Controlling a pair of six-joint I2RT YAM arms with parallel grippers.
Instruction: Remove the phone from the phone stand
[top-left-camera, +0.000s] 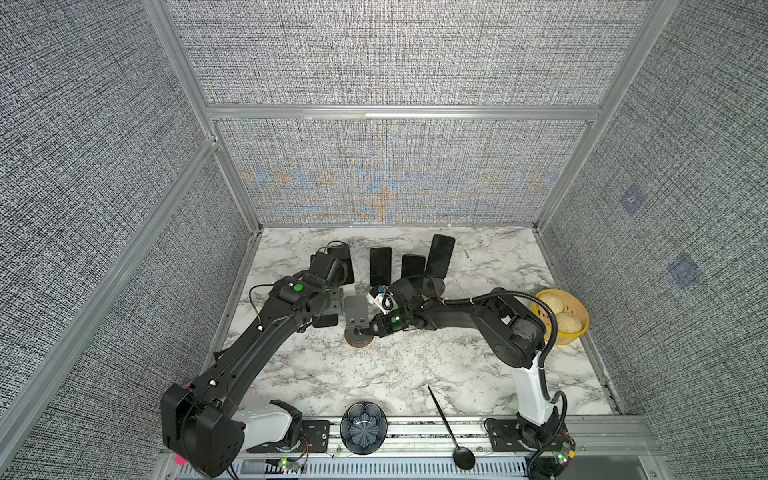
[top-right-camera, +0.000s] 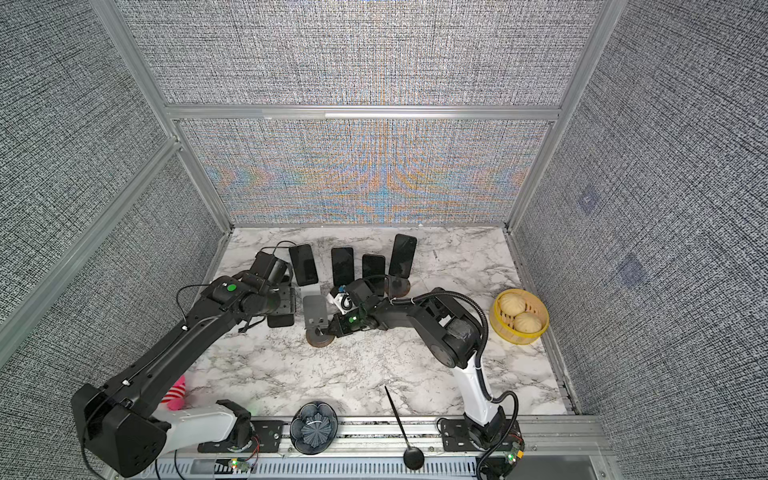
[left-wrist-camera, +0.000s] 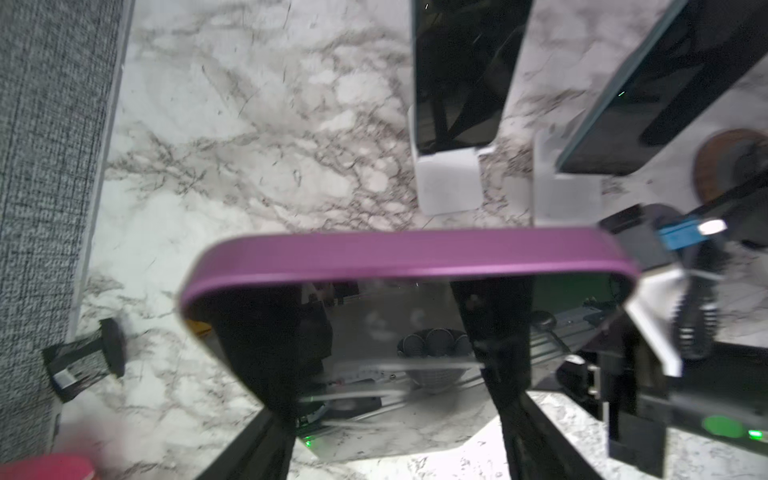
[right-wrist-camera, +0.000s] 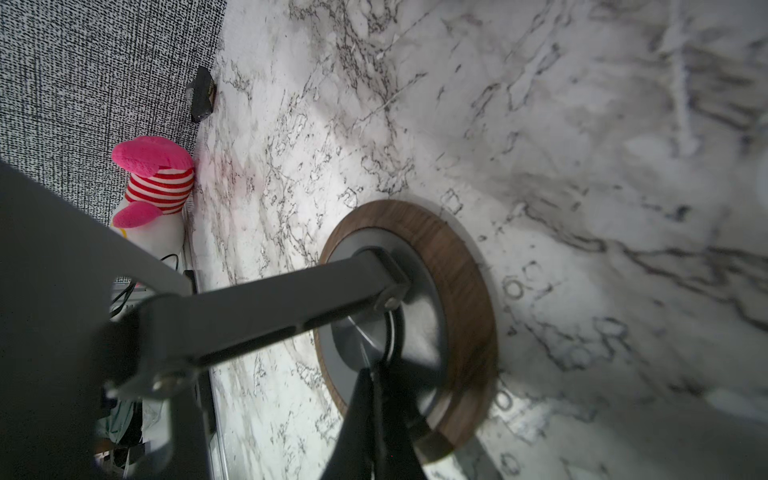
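Observation:
A phone with a purple edge (left-wrist-camera: 408, 252) fills the middle of the left wrist view, its glossy face mirroring the table. My left gripper (top-right-camera: 281, 305) is shut on it, left of the grey phone stand and apart from it. No phone rests on the stand's bare grey plate (top-right-camera: 315, 307); a hinged arm (right-wrist-camera: 288, 300) joins it to a round wooden base (right-wrist-camera: 472, 352) on the table. My right gripper is shut by the hinge over the base, its tips overlapping the base's metal disc; nothing clear shows between them, and contact is hard to tell.
Several other dark phones stand behind, among them one at the left (top-right-camera: 303, 264) and one at the right (top-right-camera: 403, 256). A yellow basket with buns (top-right-camera: 543, 329) sits at the right. Up front are a black flower-shaped bowl (top-right-camera: 313, 427) and a ladle (top-right-camera: 413, 457). The front-middle table is clear.

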